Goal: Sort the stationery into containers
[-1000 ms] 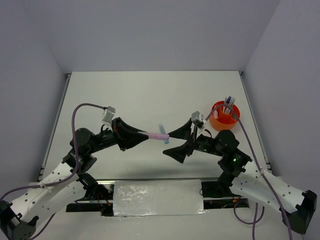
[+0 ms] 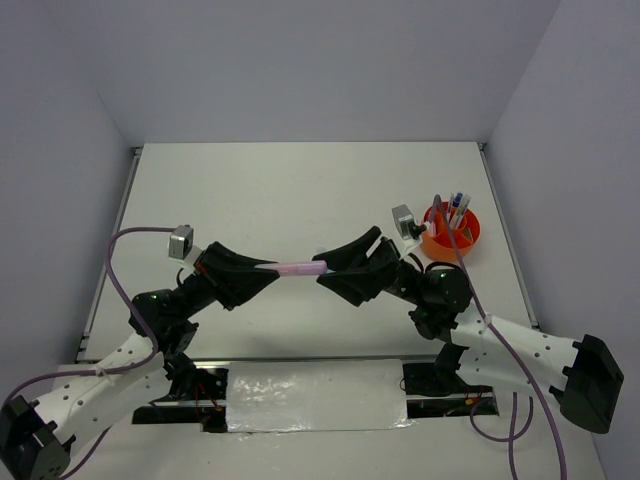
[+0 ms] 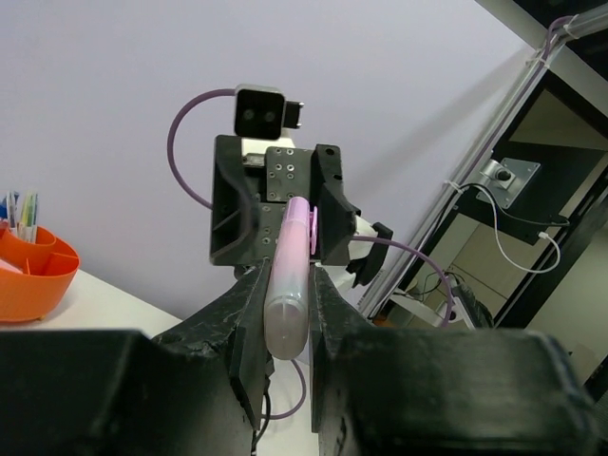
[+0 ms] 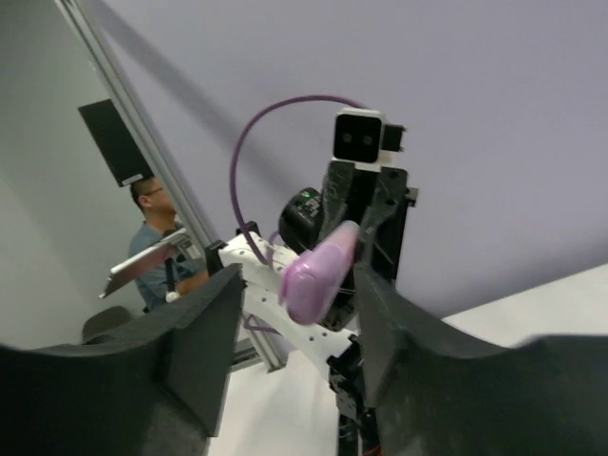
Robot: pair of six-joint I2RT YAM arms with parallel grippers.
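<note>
A pink marker [image 2: 300, 269] [image 3: 290, 275] [image 4: 318, 275] is held level above the table by my left gripper [image 2: 268, 270], which is shut on its one end. My right gripper [image 2: 345, 265] stands open at the marker's free end, its fingers either side of that end in the top view. An orange organizer [image 2: 450, 246] [image 3: 33, 285] on the right of the table holds several pens and markers. A light blue item lying on the table behind the grippers is mostly hidden [image 2: 321, 250].
The white table [image 2: 220, 190] is clear across the back and left. Grey walls surround it on three sides. Purple cables run along both arms. A person sits beyond the frame in the right wrist view.
My right gripper has moved left onto the pink marker's free end, covering more of the blue item. The left gripper has shifted slightly left and risen with the marker.
</note>
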